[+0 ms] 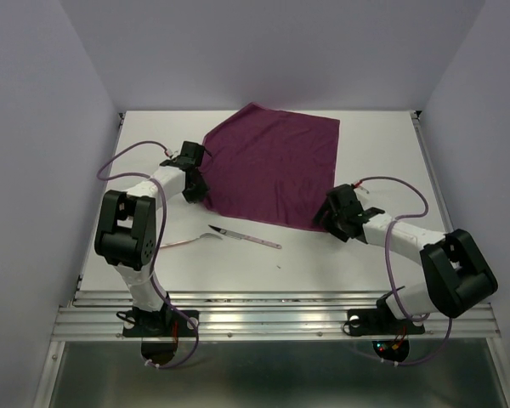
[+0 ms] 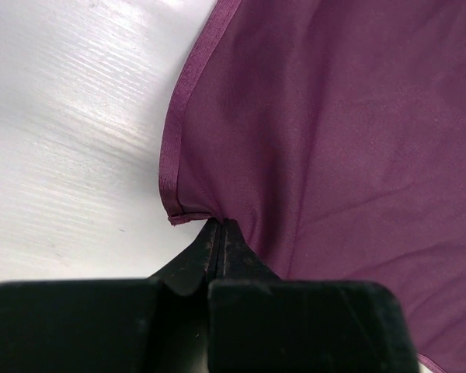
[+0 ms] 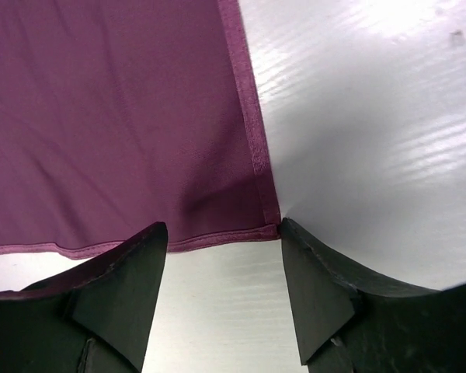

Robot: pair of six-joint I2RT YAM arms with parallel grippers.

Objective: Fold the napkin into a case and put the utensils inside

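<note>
The dark maroon napkin [image 1: 272, 161] lies spread over the back middle of the table, its far left edge slightly rumpled. At its near left corner, my left gripper is shut, the cloth gathered between its fingertips and a small hemmed corner sticking out to one side. My right gripper stands open at the near right corner. That corner's hem lies between the fingers, close beside the right fingertip [image 3: 289, 233]. In front of the napkin lie a knife [image 1: 253, 240] and a second utensil [image 1: 180, 243], partly hidden by the left arm.
White table [image 1: 323, 268] is bare along the front and at the right. Grey walls [image 1: 263, 51] close off the back and both sides. A metal rail [image 1: 263, 316] runs along the front edge.
</note>
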